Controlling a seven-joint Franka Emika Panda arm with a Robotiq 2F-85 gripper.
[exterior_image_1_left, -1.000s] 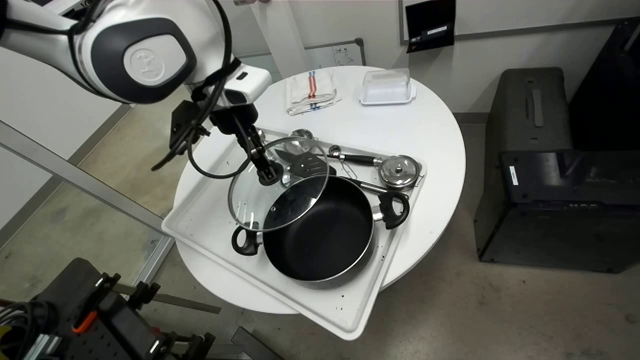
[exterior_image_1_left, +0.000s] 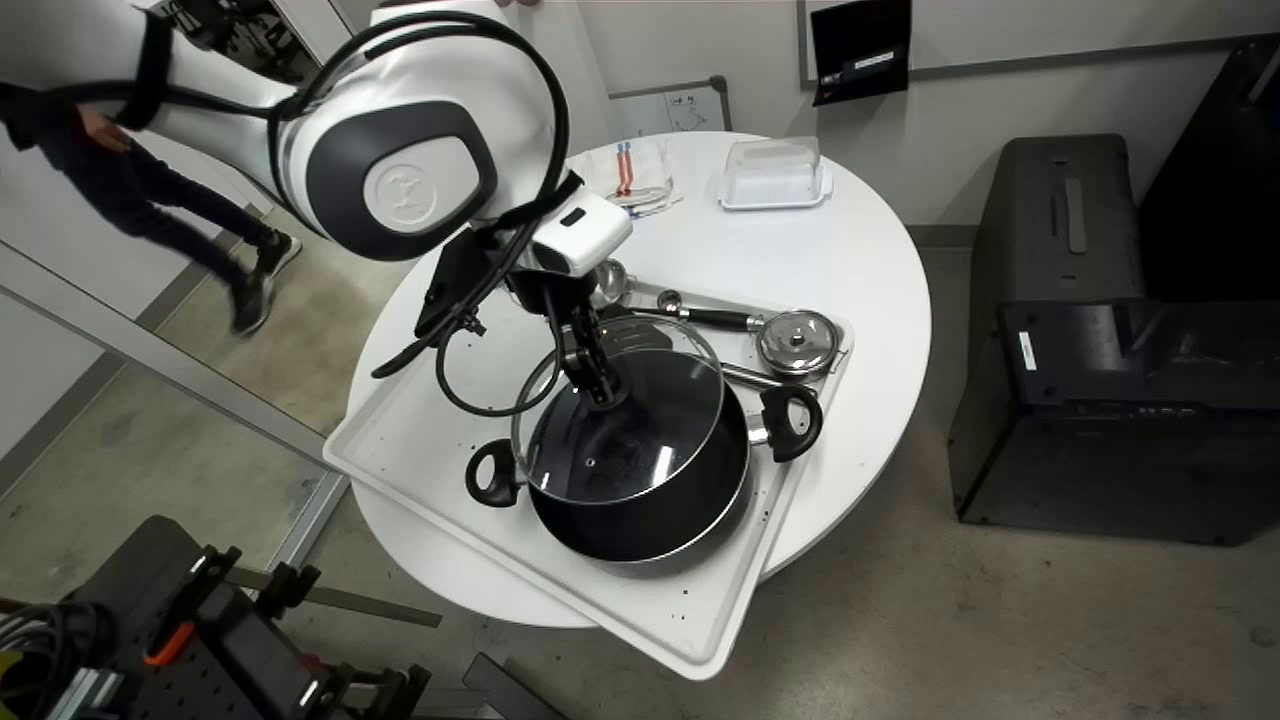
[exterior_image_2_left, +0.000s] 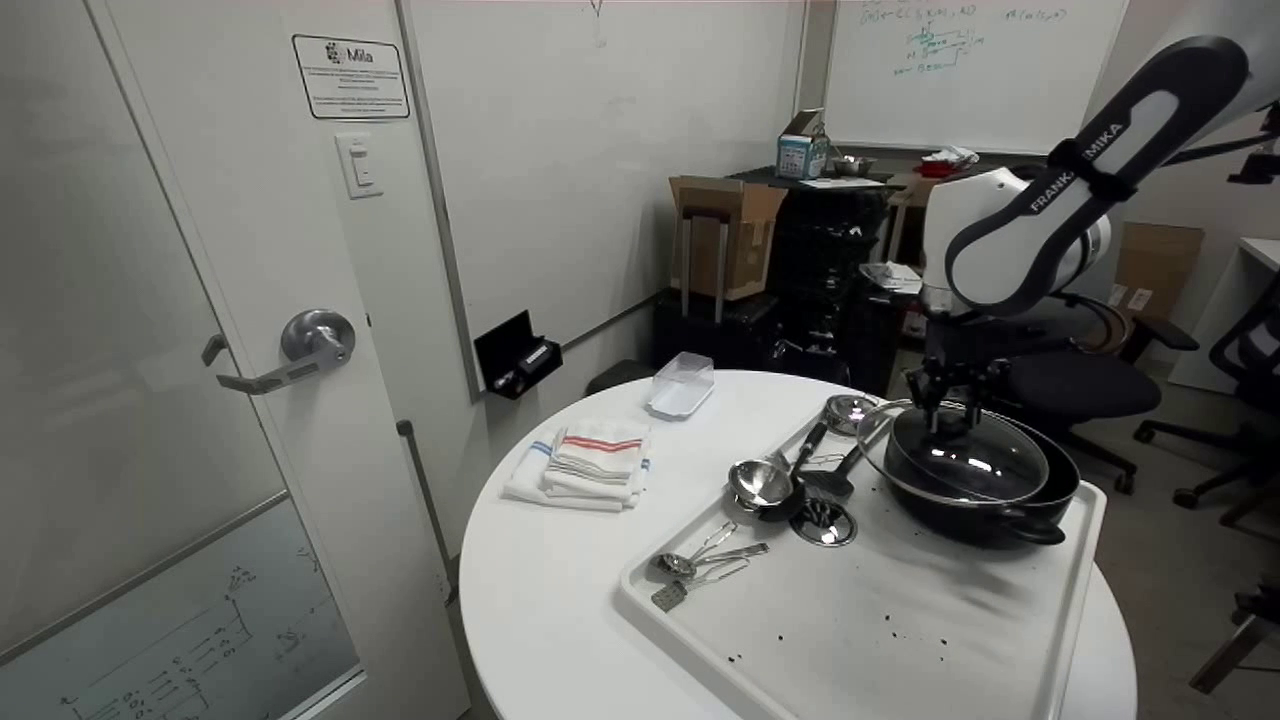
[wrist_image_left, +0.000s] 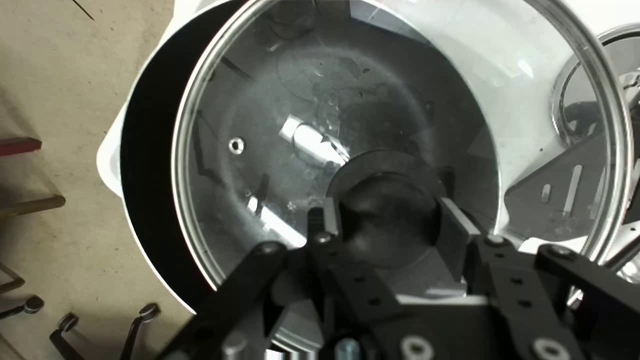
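A round glass lid (exterior_image_1_left: 672, 468) with a metal rim covers much of the black pot (exterior_image_1_left: 654, 534), off-centre toward the utensils. In the wrist view, a strip of the pot's dark inside (wrist_image_left: 147, 162) lies uncovered at the left, and the lid (wrist_image_left: 264, 108) reaches past the pot wall on the right. My gripper is shut on the lid's round black knob (wrist_image_left: 387, 216), one finger on either side. In exterior view 2, the gripper (exterior_image_2_left: 948, 408) stands above the pot (exterior_image_2_left: 1044, 510). Whether the lid touches the pot's rim, I cannot tell.
The pot stands on a white tray (exterior_image_2_left: 840, 636) on the round table. Ladles, a spatula and a small steel lid (exterior_image_1_left: 798, 344) lie beside it. Folded towels (exterior_image_2_left: 588, 462) and a clear container (exterior_image_2_left: 684, 386) occupy the far side. The tray's front is mostly clear.
The arm has carried the lid right and downward in exterior view 1, from the pot's back left side to over most of its opening. The pot has barely shifted. A walking person has appeared at left.
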